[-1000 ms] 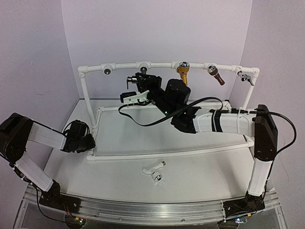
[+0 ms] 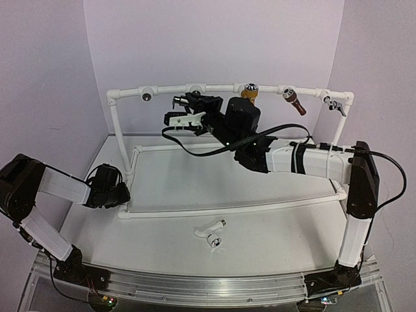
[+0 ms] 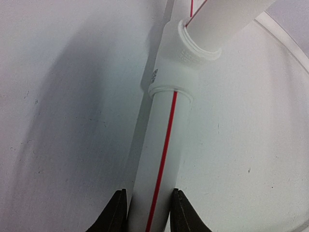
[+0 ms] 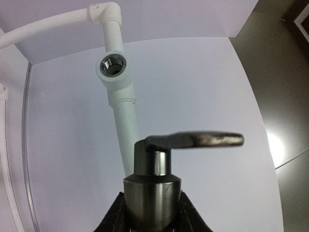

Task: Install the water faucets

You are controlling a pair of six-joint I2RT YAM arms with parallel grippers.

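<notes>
A silver metal faucet (image 4: 152, 198) with a lever handle stands between the fingers of my right gripper, which is shut on it. In the top view this faucet (image 2: 180, 101) points left, just below and in front of the upper white pipe (image 2: 221, 88). An empty threaded socket (image 4: 113, 65) shows beyond it in the right wrist view. At the frame's lower left corner is my left gripper, its fingers touching both sides of a red-striped white pipe (image 3: 161, 145). A white faucet (image 2: 211, 234) lies on the table in front of the frame.
Along the upper pipe sit a golden faucet (image 2: 249, 95), a brown faucet (image 2: 296, 103) and a silver faucet (image 2: 337, 106) at the right. A socket at the far left (image 2: 147, 95) is empty. The table front is mostly clear.
My right gripper has risen slightly toward the upper pipe with the silver faucet, now partly covering the second socket. The left arm has stayed still.
</notes>
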